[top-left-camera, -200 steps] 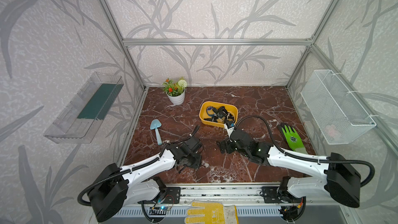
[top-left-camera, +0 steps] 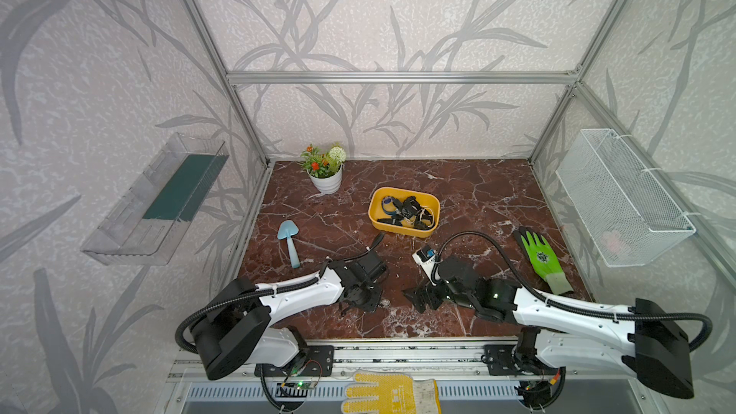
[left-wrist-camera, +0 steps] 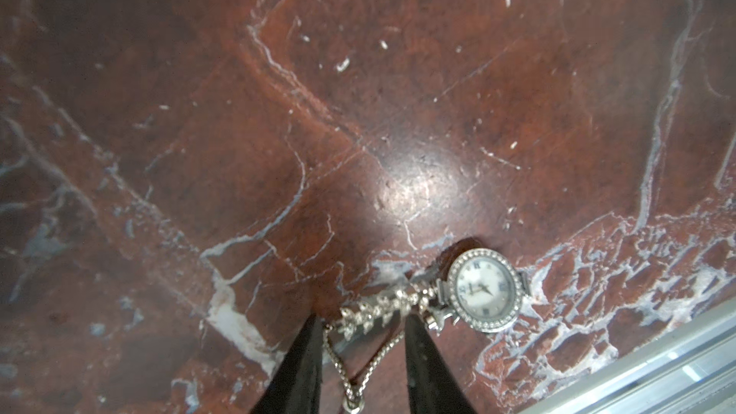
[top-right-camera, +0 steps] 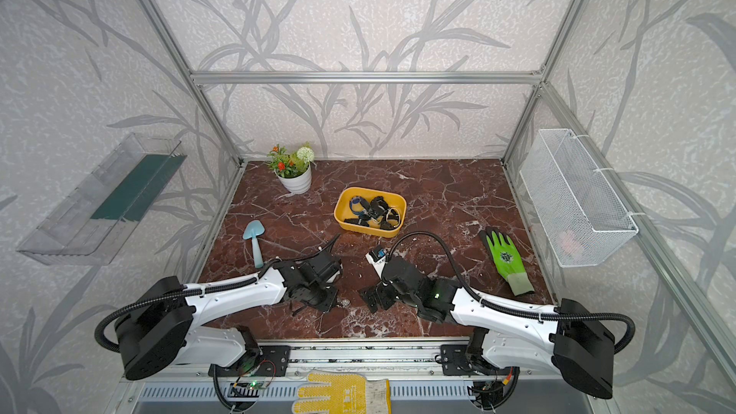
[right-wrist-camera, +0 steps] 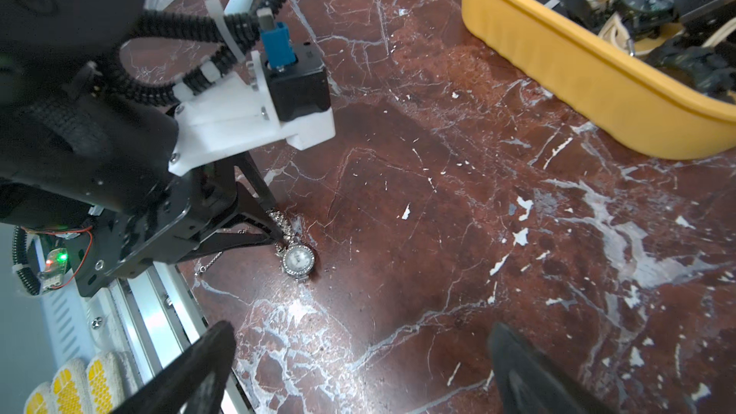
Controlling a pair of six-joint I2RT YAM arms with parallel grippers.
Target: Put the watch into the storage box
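A silver watch (left-wrist-camera: 483, 289) with a round white dial and a chain bracelet lies on the marble table near its front edge. My left gripper is right over the bracelet, its fingers part open with the bracelet lying between the fingertips. In the right wrist view the watch dial (right-wrist-camera: 298, 260) shows just past the left arm's fingers (right-wrist-camera: 243, 237). The yellow storage box (top-left-camera: 373, 218) stands in mid-table and holds several watches and straps. My right gripper hangs open above bare table, right of the watch, nothing between its fingers.
A light blue trowel (top-left-camera: 289, 243) lies to the left, a flowerpot (top-left-camera: 327, 182) behind it. A green glove (top-left-camera: 545, 260) lies at the right. The two grippers are close together at the front. The table's back right is clear.
My left gripper has shifted right and slightly toward the back. The right gripper has moved a little right and nearer the front, away from the yellow box.
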